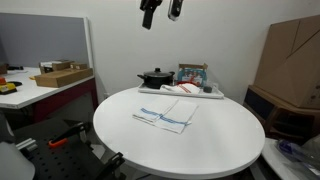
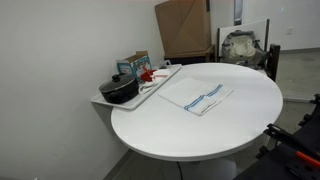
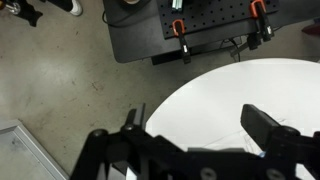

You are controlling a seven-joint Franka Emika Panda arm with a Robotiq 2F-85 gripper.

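Observation:
A white towel (image 1: 166, 112) with blue stripes lies spread flat on the round white table (image 1: 220, 135); the same towel (image 2: 197, 95) shows in exterior view 2. High over the table, at the top of exterior view 1, my gripper (image 1: 162, 14) stands open, its two fingers well apart. Seen from the wrist, the open gripper has nothing between its fingers, with the table's edge and the floor below. Only a small part of the towel appears low in that view, mostly hidden behind the right finger.
At the table's back, a white tray (image 2: 104, 99) holds a black lidded pot (image 1: 157, 77), a picture box (image 1: 192, 74) and a red-and-white cloth (image 1: 182, 88). Clear tabletop surrounds the towel. Clamps (image 3: 180, 38) line the dark base platform.

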